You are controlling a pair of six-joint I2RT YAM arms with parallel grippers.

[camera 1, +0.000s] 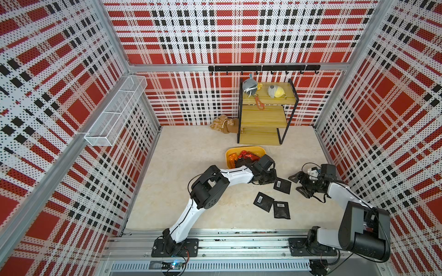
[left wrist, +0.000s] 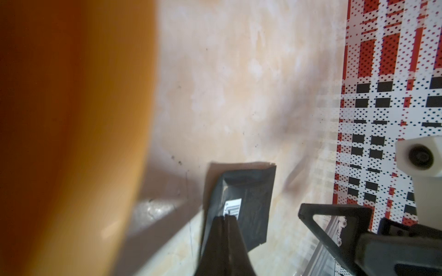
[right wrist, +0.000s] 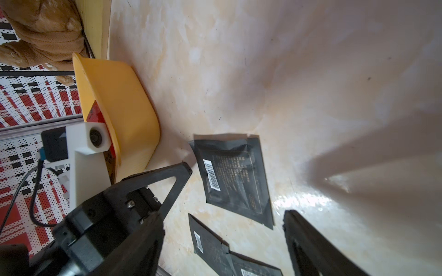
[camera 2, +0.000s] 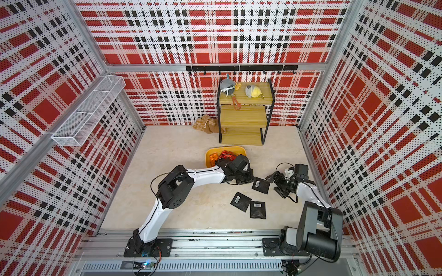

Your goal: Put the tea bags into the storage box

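Three black tea bags are on the table: one close to the grippers [camera 1: 282, 185], a second [camera 1: 263, 202] and a third [camera 1: 281, 210] nearer the front. The yellow storage box [right wrist: 130, 101] stands behind my left arm, with red packets in it. My left gripper is shut, its fingertips together and nothing between them; the nearest bag [left wrist: 257, 202] lies beyond and outside them. To the right of that bag, my right gripper stands open and empty, the bag [right wrist: 234, 177] lying flat ahead of its fingers.
A wooden shelf [camera 1: 263, 116] with plush toys stands at the back, a brown plush [camera 1: 224, 124] beside it. The left arm partly covers the box. Bare table [camera 1: 179, 156] extends on the left.
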